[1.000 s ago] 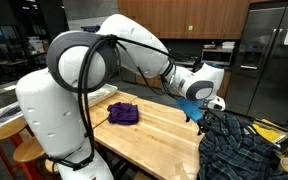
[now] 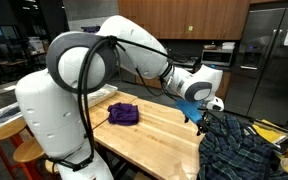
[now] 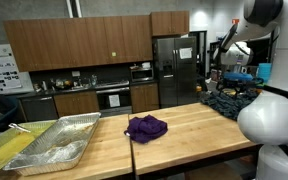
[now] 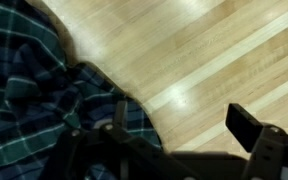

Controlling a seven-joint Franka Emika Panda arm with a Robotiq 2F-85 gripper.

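A dark blue-green plaid cloth lies rumpled over the right side of the wooden table in exterior view 1. My gripper is open above the cloth's edge, with nothing between its fingers. In the wrist view the plaid cloth fills the left and bare wood shows on the right. A purple cloth sits bunched toward the far left of the table, and exterior view 2 shows the same purple cloth well away from the arm.
Several yellow and other small items lie behind the plaid cloth. Foil trays stand at the left in exterior view 2. The middle of the table is bare. Stools stand at the left.
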